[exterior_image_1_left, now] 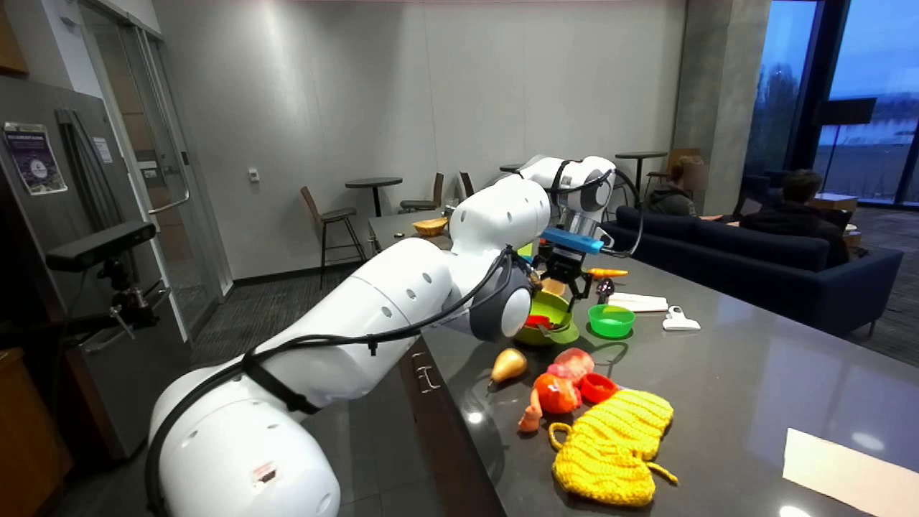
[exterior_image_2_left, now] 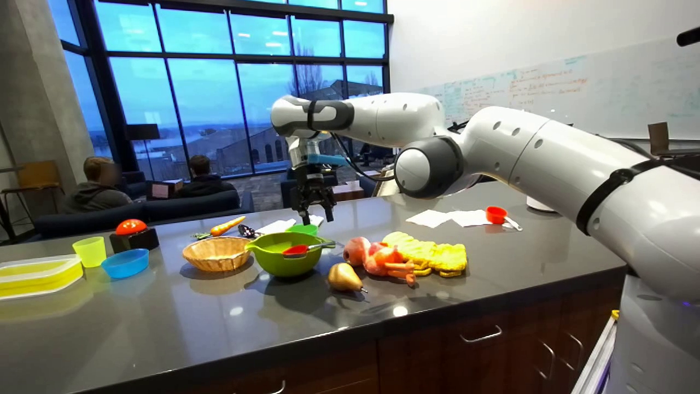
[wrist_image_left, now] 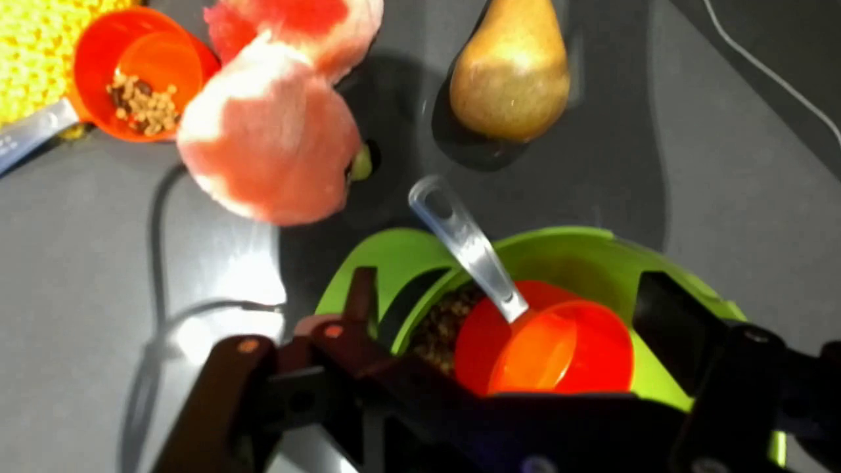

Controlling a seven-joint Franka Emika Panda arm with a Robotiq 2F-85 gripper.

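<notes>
A green bowl (exterior_image_2_left: 286,261) stands on the grey counter, with small brown bits inside, seen in the wrist view. In it rests a red measuring scoop (wrist_image_left: 552,347), its metal handle leaning over the rim. Above the bowl is my gripper (exterior_image_2_left: 318,218), open, with its fingers (wrist_image_left: 668,327) apart and empty; the scoop lies below. A second red scoop (wrist_image_left: 146,75) holds some brown bits beside the pink plush toy (wrist_image_left: 272,138). A pear (wrist_image_left: 510,75) lies near the bowl.
A small green bowl (exterior_image_1_left: 612,320) is beside the large one. The wicker basket (exterior_image_2_left: 217,254), blue bowl (exterior_image_2_left: 126,263) and yellow cup (exterior_image_2_left: 89,251) stand to its left in exterior view 2. A yellow knitted cloth (exterior_image_1_left: 613,446) lies past the toy. The front counter is clear.
</notes>
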